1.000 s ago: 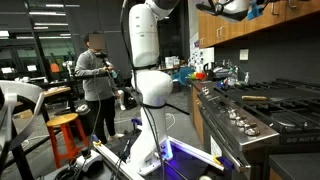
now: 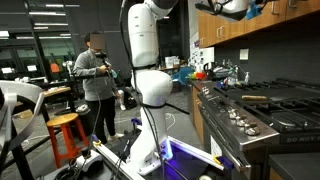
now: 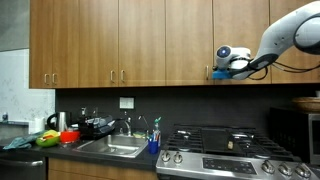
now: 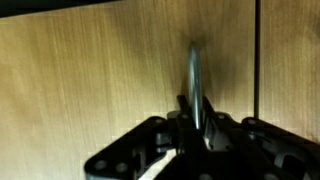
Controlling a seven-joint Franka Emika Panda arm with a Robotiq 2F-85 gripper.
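In the wrist view, my gripper is shut on a slim metal handle (image 4: 194, 65) of a wooden cabinet door (image 4: 110, 75). The handle's upper end shows above the fingers, while its lower part is hidden by them. From the second exterior view, the gripper (image 3: 214, 73) meets the front of the upper cabinets (image 3: 185, 45) above the stove. The cabinet door looks closed and flush with those beside it. At the top edge of the first exterior view, the gripper (image 2: 254, 10) is partly cut off.
Below are the stove (image 3: 225, 145), the sink (image 3: 125, 145) and a dark counter with a blue container (image 3: 153, 146) and a red pot (image 3: 68, 137). A person (image 2: 95, 75) stands behind the arm, near an orange stool (image 2: 66, 128).
The arm and gripper stay almost in place at the cabinet. No clear movement of the door shows.
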